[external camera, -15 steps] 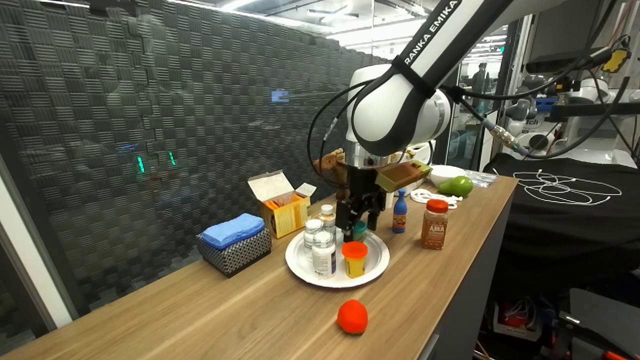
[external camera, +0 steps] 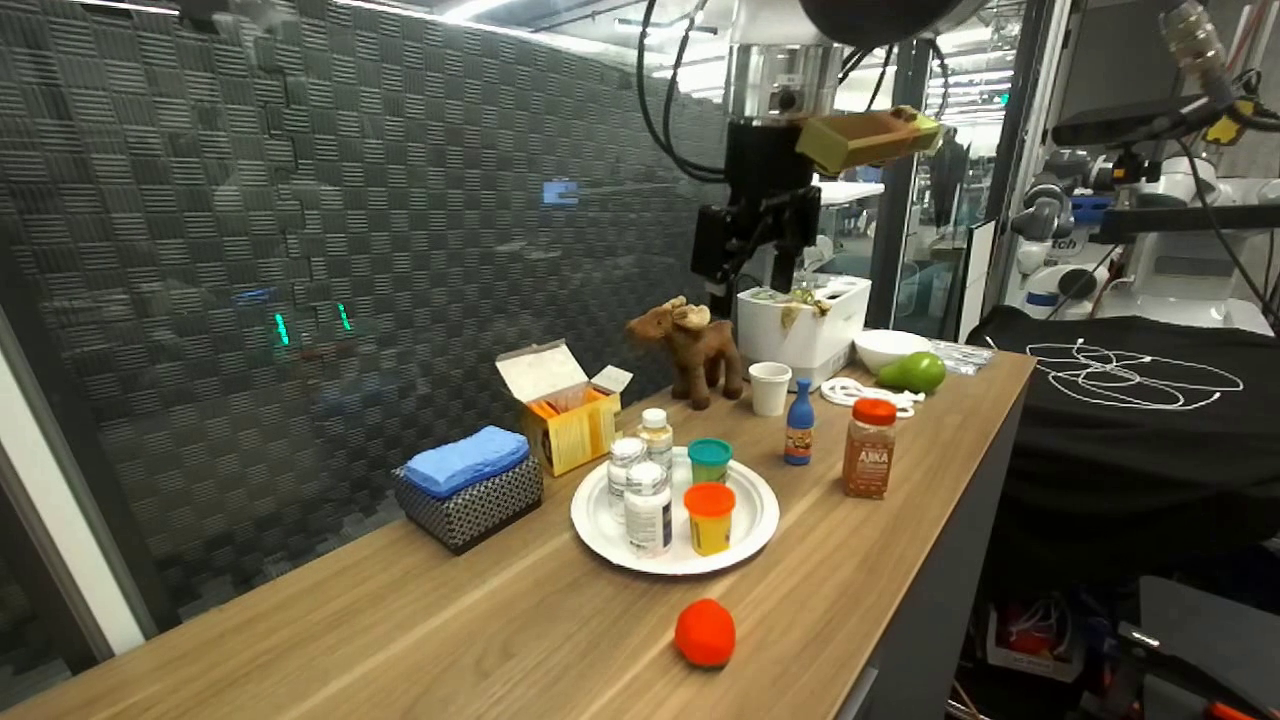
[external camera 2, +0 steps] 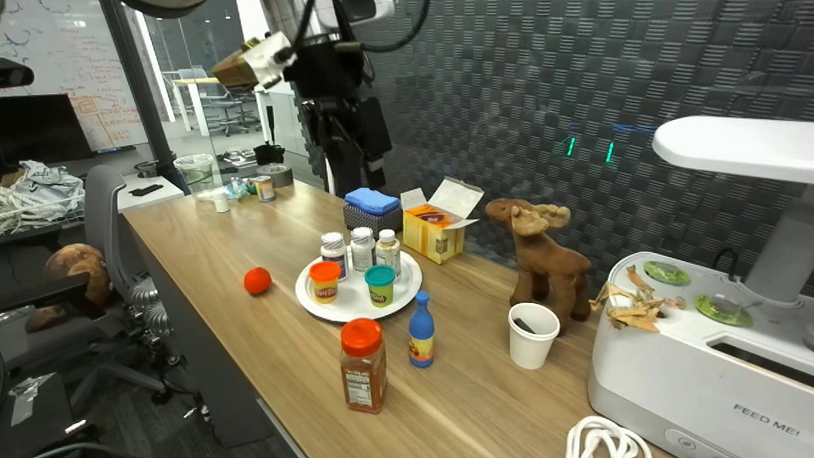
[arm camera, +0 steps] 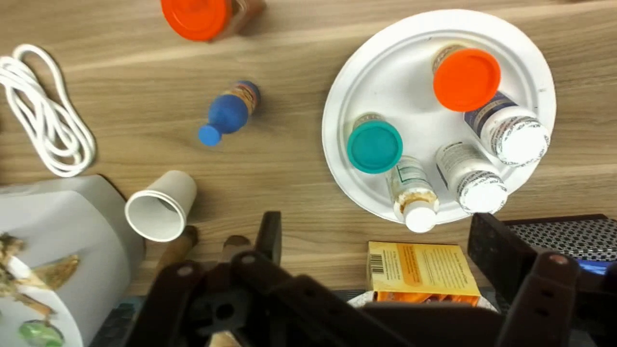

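High above the counter, my gripper [external camera: 750, 282] is open and holds nothing; in the wrist view its two dark fingers [arm camera: 269, 237] stand wide apart. Below, a white plate [arm camera: 341, 139] carries a teal-lidded tub [arm camera: 374, 146], an orange-lidded tub [arm camera: 467, 80] and three white-capped bottles [arm camera: 483, 191]. In exterior view 2 the teal-lidded tub [external camera 2: 379, 286] stands upright near the plate's edge. Beside the plate are a small blue bottle [external camera 2: 421, 332] and a red-lidded spice jar [external camera 2: 363, 366]. A red ball-like object [external camera: 705, 632] lies alone on the wood.
Along the wall stand a patterned box with blue cloth [external camera: 468, 480], an open yellow box [external camera: 573, 426], a toy moose [external camera 2: 545, 259] and a white planter [external camera 2: 687, 366]. A paper cup [external camera 2: 531, 336] sits before the moose. The counter's left part in exterior view 1 is clear.
My gripper has risen well away from the teal-lidded tub, which it stood around a second ago. The tub stays on the plate, and the plate's other contents look unmoved.
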